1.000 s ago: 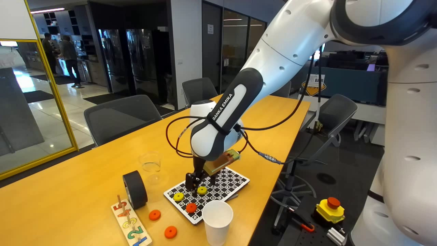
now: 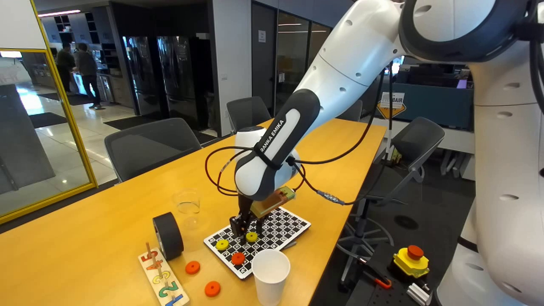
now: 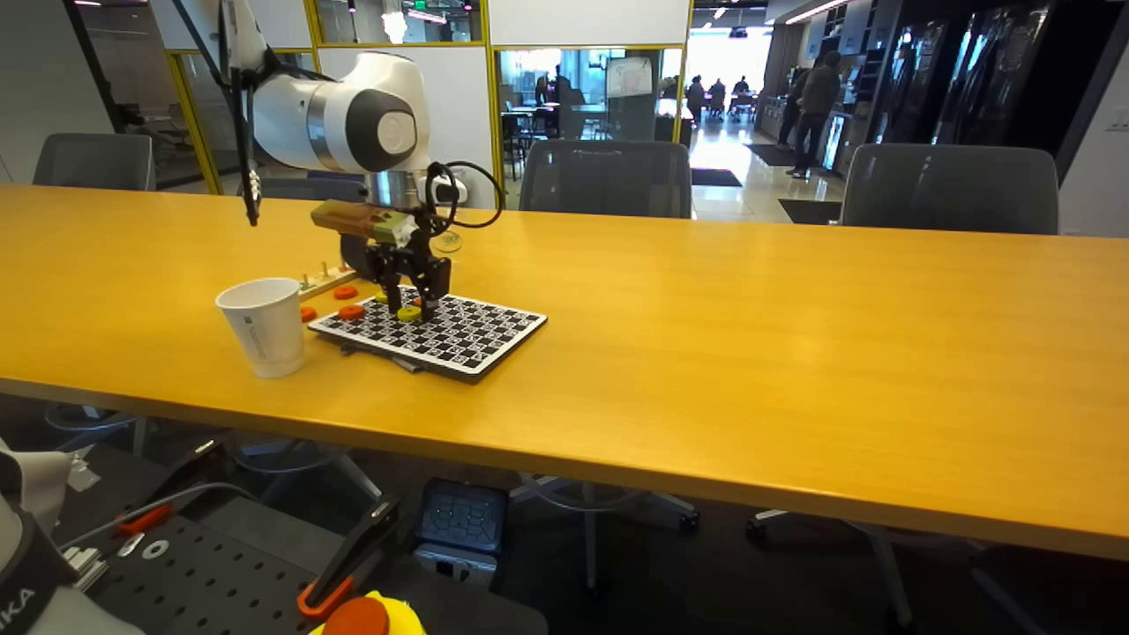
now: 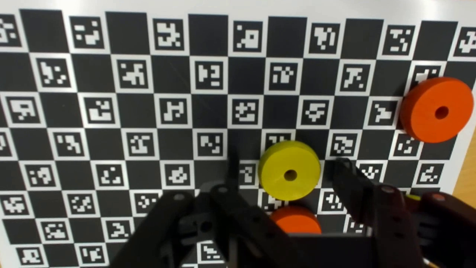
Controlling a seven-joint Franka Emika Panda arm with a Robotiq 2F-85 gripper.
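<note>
A yellow disc (image 4: 290, 170) with a small centre hole lies on the black-and-white checkered board (image 2: 288, 224). My gripper is part open around it, one finger to each side. In the wrist view gaps show between the disc and both fingers. An orange disc (image 4: 437, 109) lies toward one end of the board. Another orange disc (image 4: 296, 219) shows partly behind the gripper in the wrist view. A second yellow disc (image 2: 222, 245) rests near the board's edge in exterior view 1.
Two orange discs (image 2: 192, 267) lie on the table beside a wooden numbered peg board (image 2: 164, 278). A white cup (image 2: 270, 278) stands close to the checkered board. A black roll (image 2: 168, 235) and a clear glass (image 2: 187, 203) are nearby. Beyond the board, the table is clear.
The arm has shifted slightly to the left in exterior view 1, and the gripper's fingers are closer together around the yellow disc. The discs look unmoved.
</note>
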